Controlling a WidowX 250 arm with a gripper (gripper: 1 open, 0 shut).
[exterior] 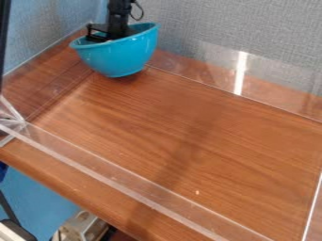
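Note:
A turquoise bowl (119, 56) sits in the far left corner of the wooden table, against the grey walls. My black gripper (104, 33) reaches down from the top edge into the bowl; its lower part is hidden behind the rim, so I cannot see whether anything is between the fingers.
Clear plastic borders (242, 71) run round the work area. The middle and right of the wooden surface are empty. Some hardware (78, 226) lies below the near left edge.

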